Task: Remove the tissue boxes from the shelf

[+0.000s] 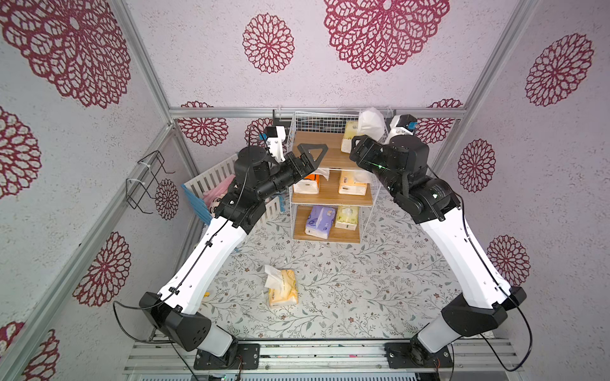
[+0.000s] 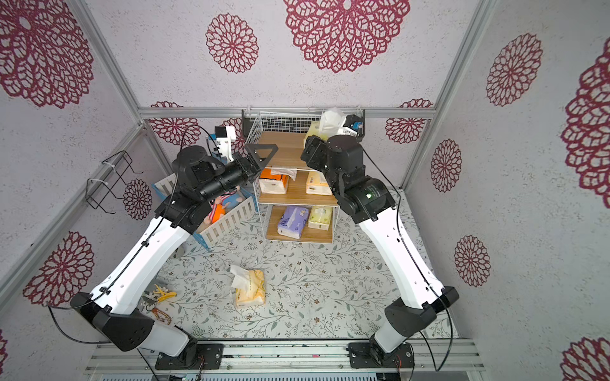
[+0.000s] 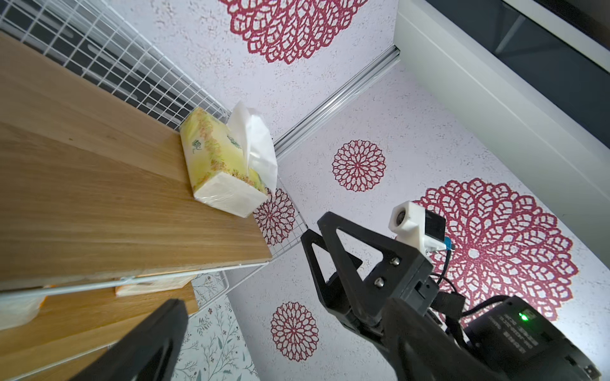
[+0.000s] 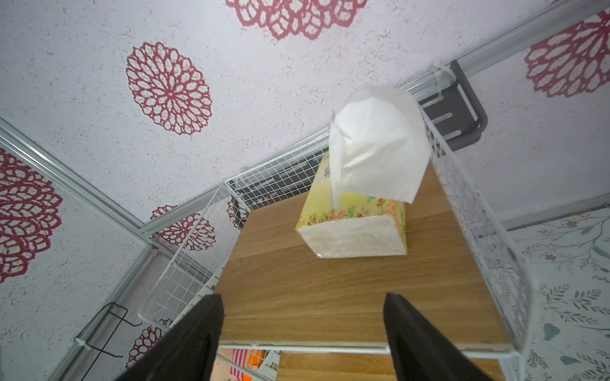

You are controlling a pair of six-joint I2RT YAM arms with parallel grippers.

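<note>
On the right side of the wooden top shelf (image 4: pixel 273 285) stands a yellow tissue pack (image 4: pixel 355 237), a white tissue sticking up from it. My right gripper points at this pack from in front, open, with empty space between its fingers. The left gripper, also open and empty, is at the shelf's left front. An orange-and-white pack (image 1: pixel 306 187) and a yellow-orange pack (image 1: pixel 351 183) sit on the middle level. At the bottom are a purple pack (image 1: pixel 319 221) and a yellow-green pack (image 1: pixel 347 217). Another yellow-orange pack (image 1: pixel 284 295) lies on the table.
White wire sides (image 4: pixel 473 203) and a wire back (image 4: pixel 279 177) border the shelf. Left of it, behind my left arm, stands a white basket (image 2: pixel 225 222) holding soft toys. The patterned tabletop (image 1: pixel 362 285) is clear in front and to the right.
</note>
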